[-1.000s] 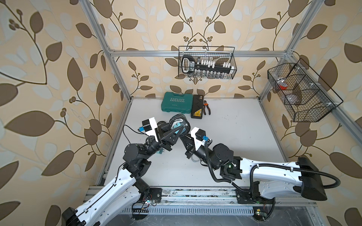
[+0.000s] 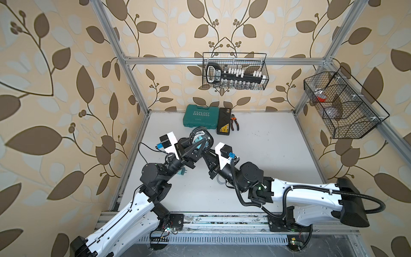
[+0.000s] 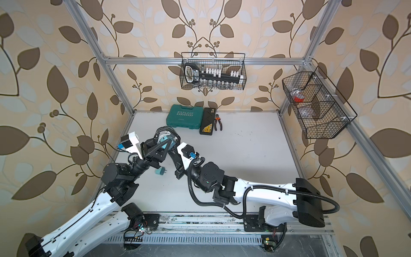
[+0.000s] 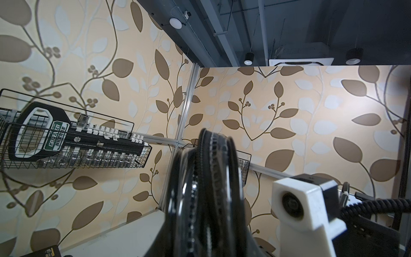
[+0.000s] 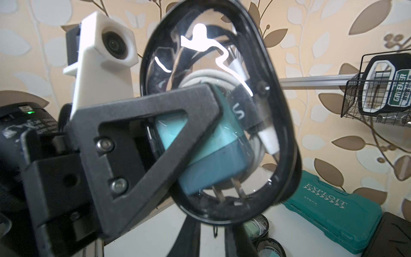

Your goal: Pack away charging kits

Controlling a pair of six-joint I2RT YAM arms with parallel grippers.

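Observation:
An oval black zip case [image 5: 274,128] with a clear lid, holding a teal charger [image 5: 216,158] and white cable, is raised in my left gripper [image 2: 195,147], which is shut on it. My right gripper points at the case's lower part; its fingers stand apart at the bottom of the right wrist view, a small zipper pull hanging between them. Below the arms, a loose teal charger [image 3: 160,170] lies on the table. More cases with teal contents are partly visible below the held case in the right wrist view.
A green EXPLOIT box [image 2: 199,115], a black box [image 2: 223,121] and pliers [image 2: 234,122] lie at the back of the table [image 2: 278,150]. Wire baskets hang on the back [image 2: 235,85] and right [image 2: 346,124]. The table's right half is clear.
The held case and left gripper have moved very slightly back and to the left. My right gripper has shifted a little up and left beside the case.

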